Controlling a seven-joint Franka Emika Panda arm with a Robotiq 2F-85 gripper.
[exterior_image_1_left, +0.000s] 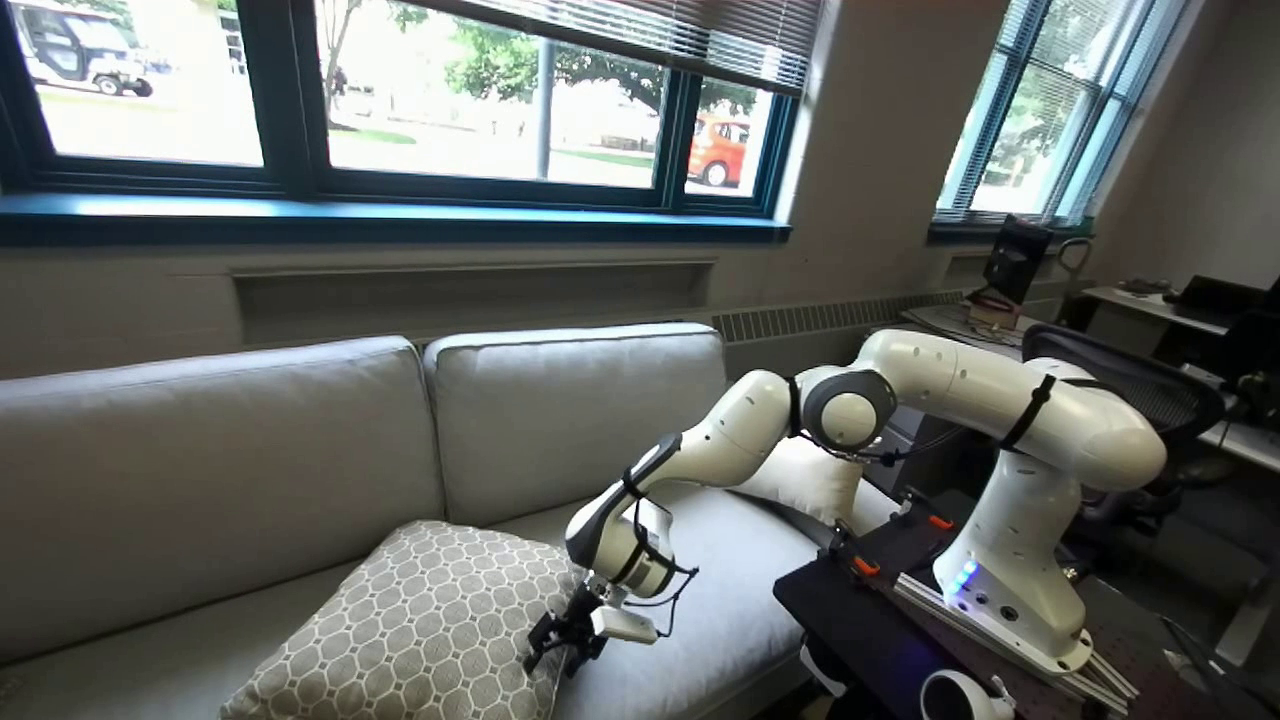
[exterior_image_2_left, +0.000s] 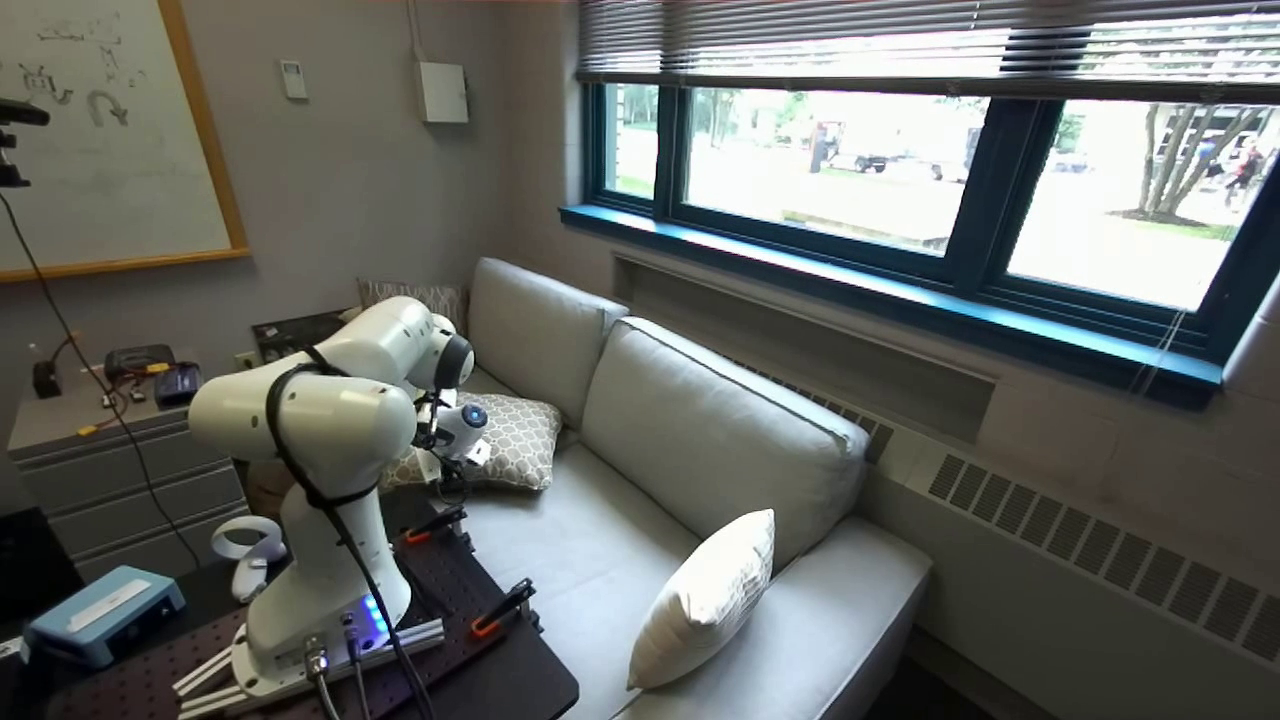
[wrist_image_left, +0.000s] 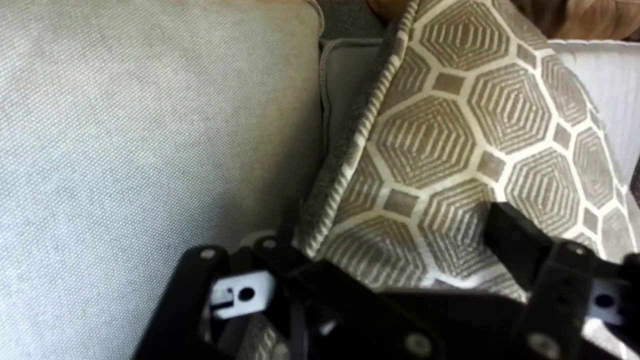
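A grey-beige pillow with a white honeycomb pattern lies on the sofa seat in exterior view 1. At its right edge is my gripper, pointing down with its fingers apart. The wrist view shows the pillow between the two fingers: the left one is by the corded edge, and the right finger is over the patterned face. How firmly either finger touches the fabric I cannot tell. Exterior view 2 shows part of the same pillow behind the arm; the fingers are hidden there.
The light grey sofa seat is clear between the patterned pillow and a white pillow at the other end. Backrest cushions rise behind. My arm's base stands on a black table with clamps along its edge.
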